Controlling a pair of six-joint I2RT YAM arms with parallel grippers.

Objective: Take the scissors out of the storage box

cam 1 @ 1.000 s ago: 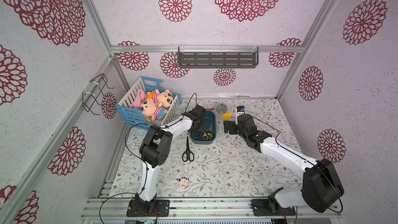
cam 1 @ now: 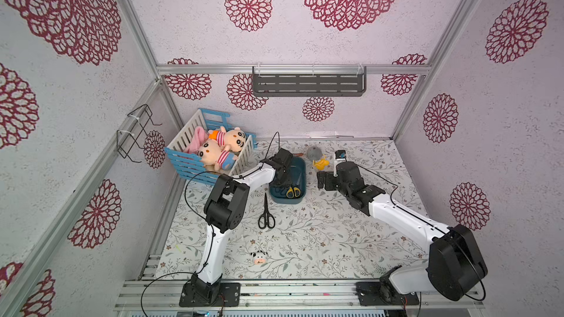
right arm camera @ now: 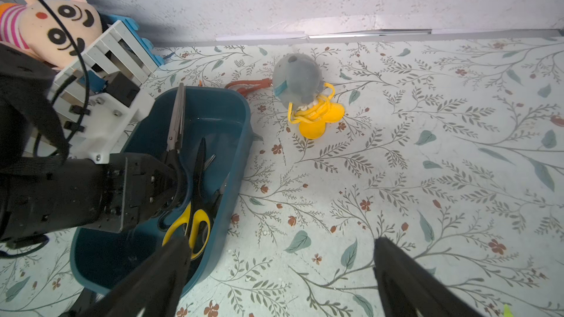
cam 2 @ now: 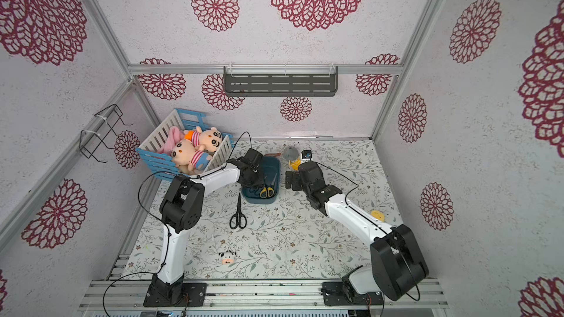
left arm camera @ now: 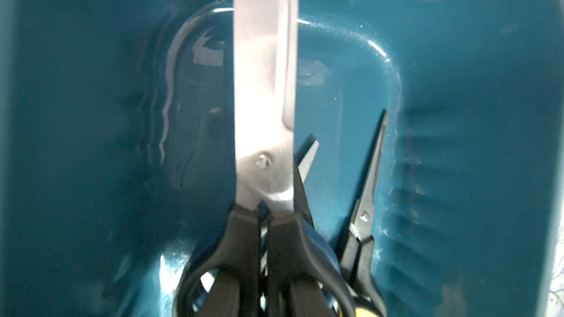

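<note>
The deep teal storage box stands at the back of the table, with several scissors in view inside. Large black-handled scissors point blades-up through the left wrist view, near the camera and above the box floor. My left gripper is at their handles, its fingers close together; how firmly they grip is hidden among the dark handles. Below and to the right lie yellow-and-black scissors and another dark-bladed pair. On the table left of the box lie black scissors. My right gripper stands open and empty, right of the box.
A blue-and-white crate of plush dolls sits to the left. Behind the box's right side are a grey-and-yellow toy and an orange object. A small cow figure lies in front. The table's front middle is clear.
The left arm has shifted slightly right at its elbow, and its gripper has moved a little over the box. The right arm and the scissors on the table have stayed still.
</note>
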